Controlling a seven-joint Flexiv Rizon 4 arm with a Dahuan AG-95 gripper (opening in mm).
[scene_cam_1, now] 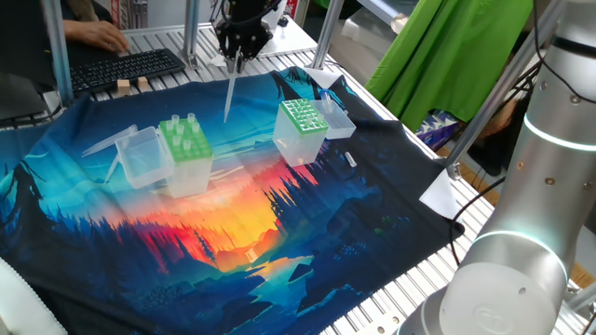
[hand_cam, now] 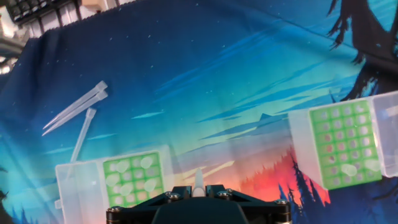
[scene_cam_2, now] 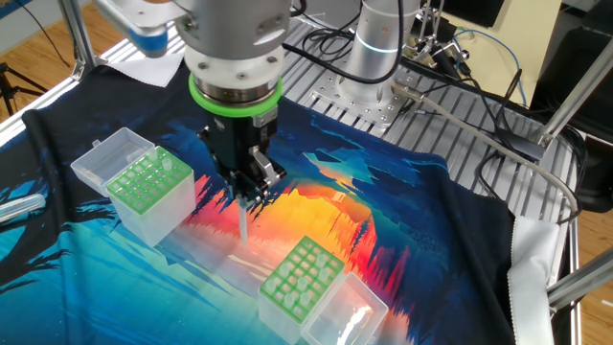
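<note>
A long translucent pipette tip (scene_cam_1: pixel 230 93) hangs point-down from my gripper (scene_cam_1: pixel 237 63), which is shut on its upper end. In the wrist view the tip (hand_cam: pixel 198 183) pokes out between the fingers. Both tip and gripper are above the cloth, between two green-topped racks and touching neither. One rack (scene_cam_2: pixel 301 280) has several tips standing in its holes. The other rack (scene_cam_2: pixel 150 182) has mostly empty-looking holes, with one or two tips visible near one edge in the wrist view (hand_cam: pixel 342 144).
Each rack has a clear lid hanging open, one lid (scene_cam_1: pixel 144 156) at left and another (scene_cam_1: pixel 337 121) at right. Loose tips (hand_cam: pixel 78 109) lie on the patterned cloth (scene_cam_1: pixel 242 270) beyond the left lid. A keyboard (scene_cam_1: pixel 126 69) and a person's hand (scene_cam_1: pixel 98 35) are at the far edge.
</note>
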